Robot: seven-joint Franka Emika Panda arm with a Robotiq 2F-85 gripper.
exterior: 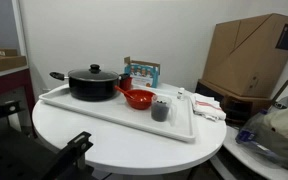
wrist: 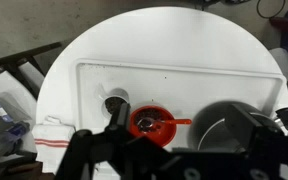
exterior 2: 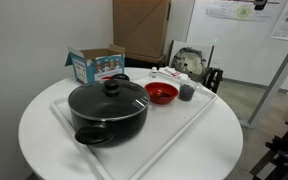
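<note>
My gripper is open above the white round table, its dark fingers spread apart in the wrist view with no object held between them. A black pot (exterior 2: 122, 126) with a glass lid (exterior 2: 109, 97) sits on the white tray (exterior: 61, 97). Beside it is a red bowl (exterior 2: 161, 93), with a red-handled utensil (wrist: 174, 122) reaching out over its rim in the wrist view. A clear cup with dark contents (exterior: 160, 108) stands near the bowl. The fingers partly cover the pot and bowl in the wrist view.
A blue-and-white box (exterior 2: 96, 64) stands at the table's edge behind the pot. A folded white cloth with red stripes (wrist: 53, 140) lies off the tray's end. Large cardboard boxes (exterior: 246, 56) stand beyond the table. Part of the tray along one long side is bare.
</note>
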